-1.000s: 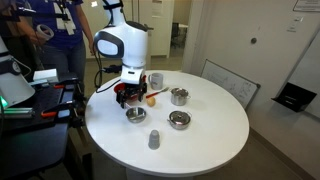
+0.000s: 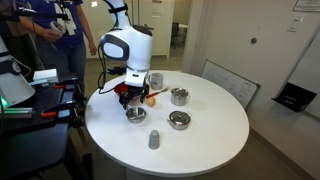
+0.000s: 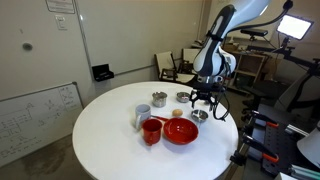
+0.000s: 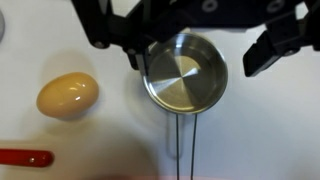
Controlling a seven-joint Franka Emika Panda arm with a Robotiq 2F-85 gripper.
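In the wrist view a shiny steel cup [image 4: 186,75] with a long wire handle lies between and below the fingers of my gripper. The two dark fingers stand wide apart, one overlapping the cup's left rim in that view, the other clear of its right side. Nothing is gripped. From the first exterior view, the gripper [image 2: 130,98] hangs low over the table close to the steel cup [image 2: 136,116]. The second exterior view shows the same cup [image 3: 200,115] on the white table, under the arm.
A brown egg [image 4: 68,95] lies left of the cup, near a red handle [image 4: 26,157]. A red bowl [image 3: 180,131], red cup [image 3: 152,131] and grey mug [image 3: 143,113] stand close by. Steel pots [image 2: 179,97] and a shaker [image 2: 154,140] are also out. The table's far right is bare.
In the first exterior view, the arm has shifted slightly to the right, near the steel cup. The things on the table look unmoved.
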